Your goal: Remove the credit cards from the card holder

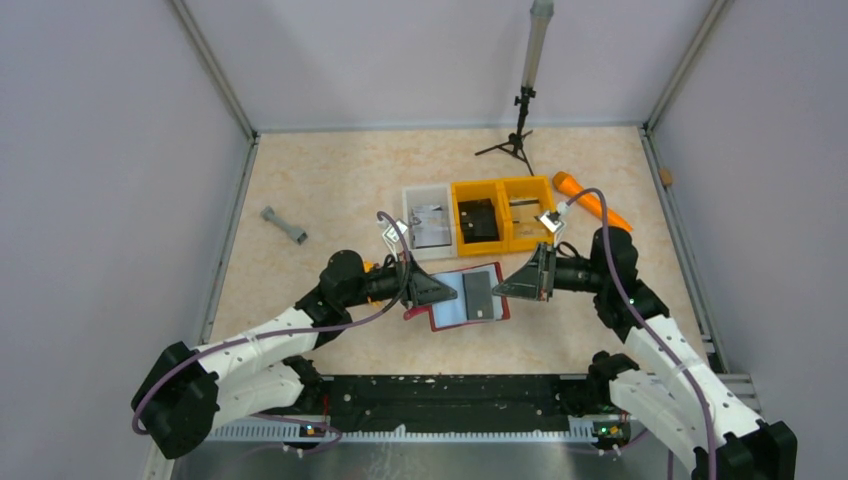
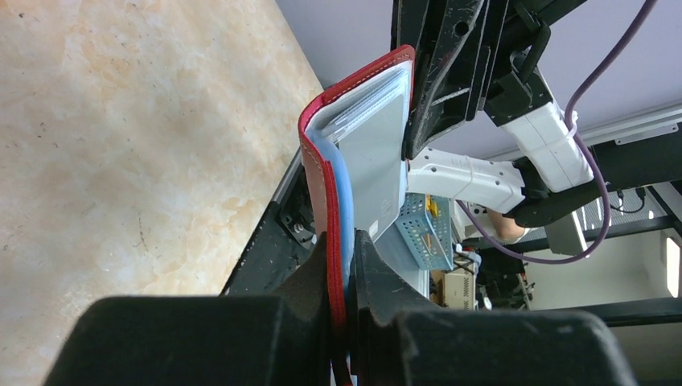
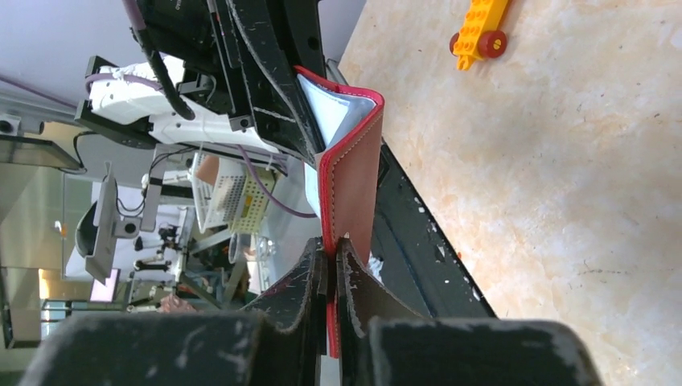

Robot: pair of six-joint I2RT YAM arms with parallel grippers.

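The red card holder point(image 1: 464, 312) hangs open between my grippers, with pale blue sleeves and a grey inner panel point(image 2: 370, 161) showing. My left gripper is shut on one end of it. My right gripper is shut on the opposite edge, the thin red rim running between its fingers. In the right wrist view the holder's red outer cover point(image 3: 354, 185) faces the camera. I cannot tell individual cards apart inside.
Behind the holder stand a white bin point(image 1: 410, 200) and yellow bins point(image 1: 500, 187). A long orange object point(image 1: 590, 200) lies back right, a grey object point(image 1: 282, 225) at left. A yellow toy point(image 3: 481, 24) lies near my left arm. The front table edge is close.
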